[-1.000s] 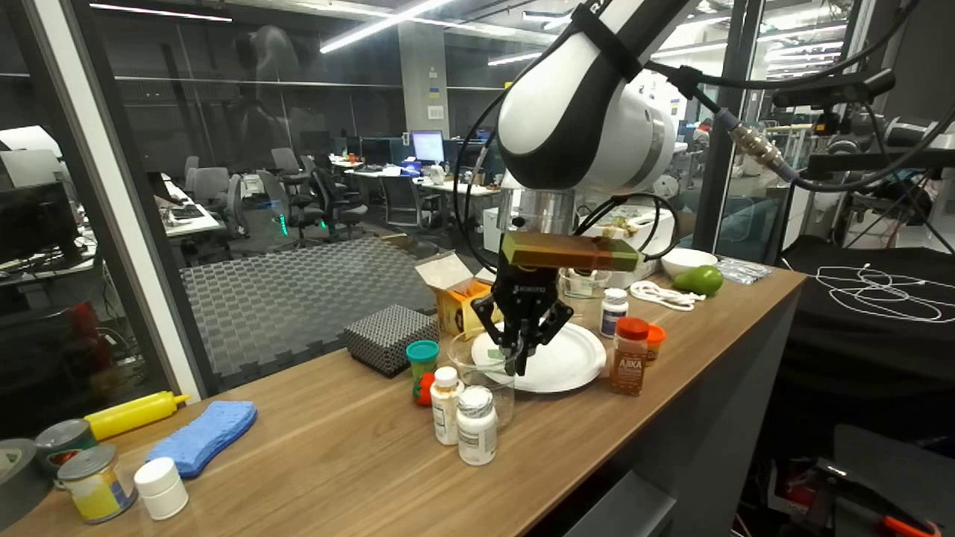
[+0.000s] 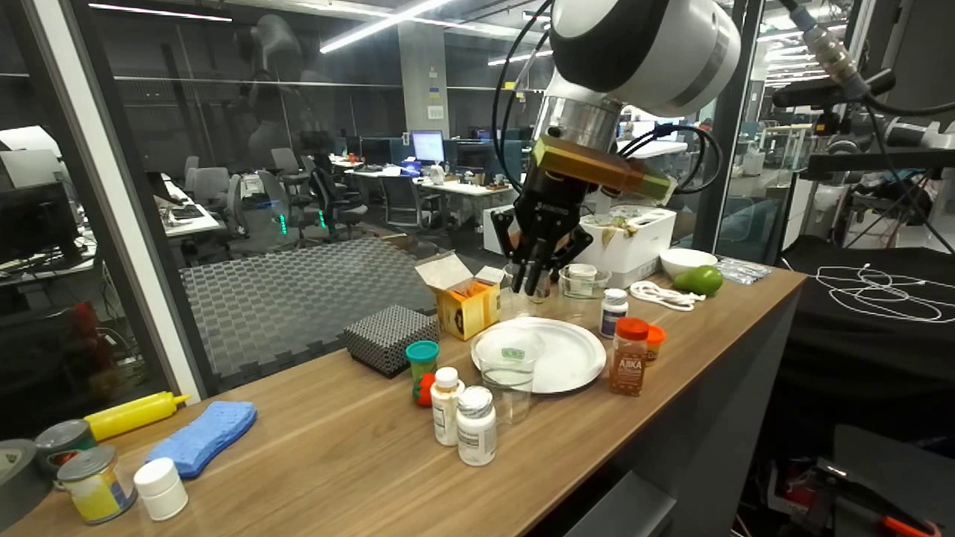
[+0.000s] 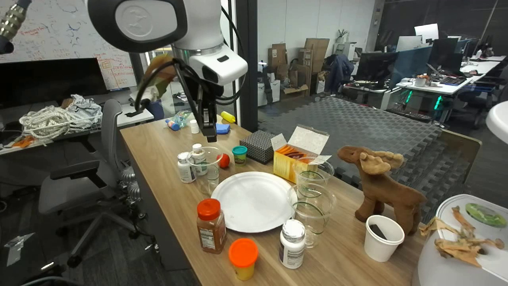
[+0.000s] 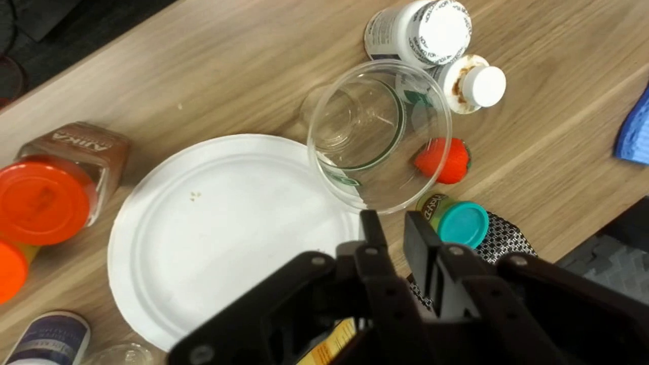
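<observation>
My gripper is partly open in the wrist view, with a gap and nothing between its fingers. A clear plastic cup (image 4: 378, 137) stands empty on the table at the edge of the white plate (image 4: 231, 225), its rim overlapping the plate from above. The fingertips appear just beyond that rim. In exterior view 1 the gripper (image 2: 532, 279) hangs well above the table, apart from the cup (image 2: 507, 385). From the other side, the gripper (image 3: 210, 136) also shows above the tabletop.
Two white bottles (image 4: 420, 33), a strawberry (image 4: 447, 160) and a teal-lidded tub (image 4: 463, 224) crowd the cup. A red-lidded spice jar (image 2: 629, 358), a yellow box (image 2: 470, 309) and more clear cups (image 3: 312, 209) surround the plate. Bare wood lies towards the blue sponge (image 2: 204, 435).
My gripper has risen from beside the cup's rim and moved back and right in exterior view 1. The clear cup stands slightly further right, closer over the plate.
</observation>
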